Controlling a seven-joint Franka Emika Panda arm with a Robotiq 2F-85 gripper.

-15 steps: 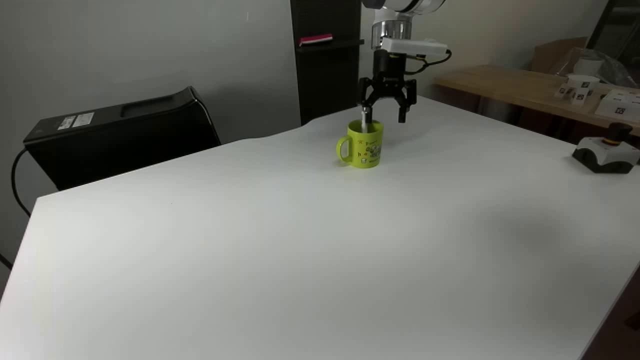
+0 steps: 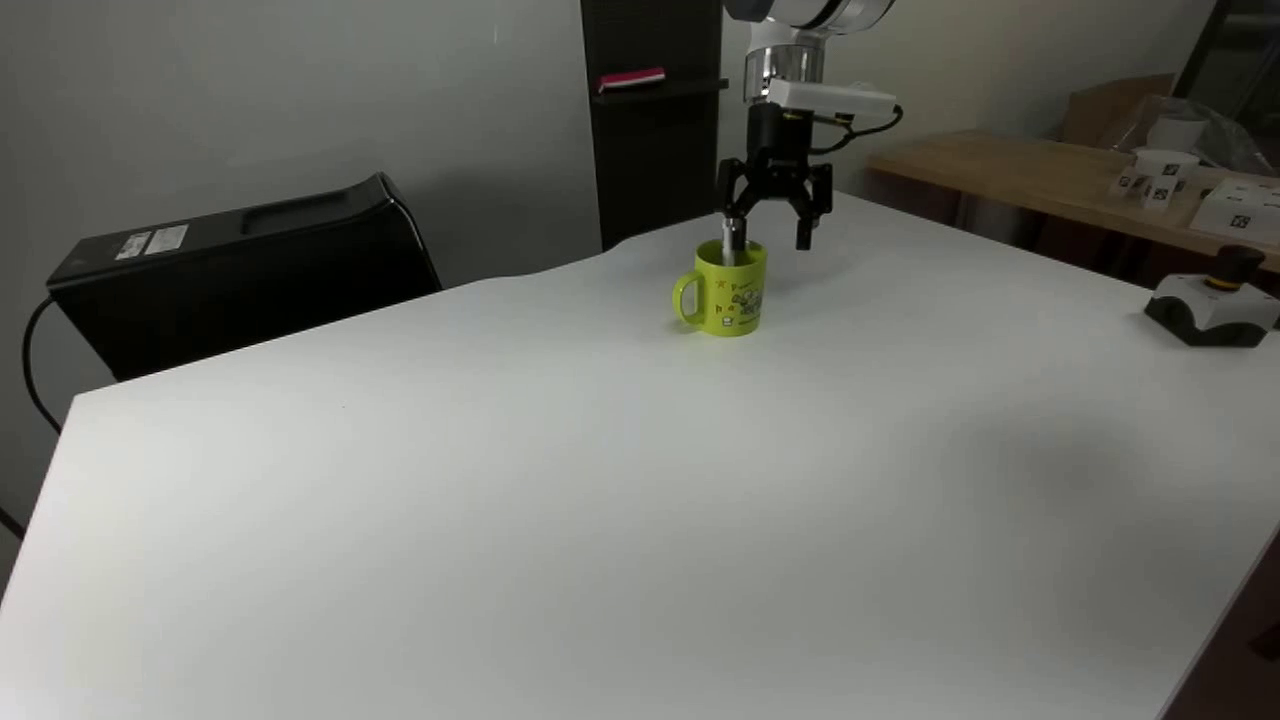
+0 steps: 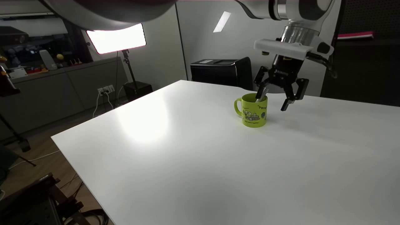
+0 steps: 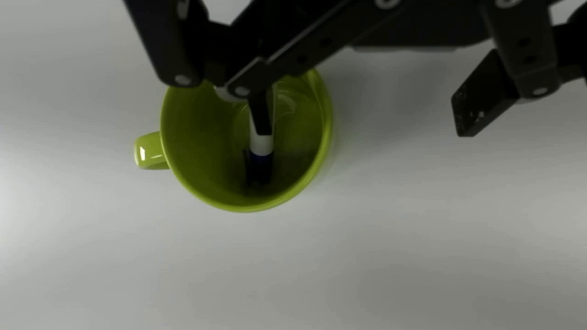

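A lime-green mug (image 2: 729, 294) stands upright on the white table, its handle to the left in exterior view 2. Inside it leans a whitish marker (image 4: 261, 144) with a dark blue end down in the mug. My gripper (image 3: 270, 101) is open, its fingers wide apart. In the wrist view, one fingertip (image 4: 262, 118) reaches over the mug's opening and overlaps the marker; whether they touch I cannot tell. The other fingertip (image 4: 477, 101) hangs outside the mug, to the right, over bare table. Part of the marker's upper length is hidden behind the finger.
The white table (image 2: 576, 516) is clear in front of the mug. A black bin-like box (image 2: 252, 264) stands beyond the table's back edge. At the right edge sits a white and black button box (image 2: 1214, 310).
My gripper is slightly lower than a second ago and still open. The mug has not moved, and the marker remains in it.
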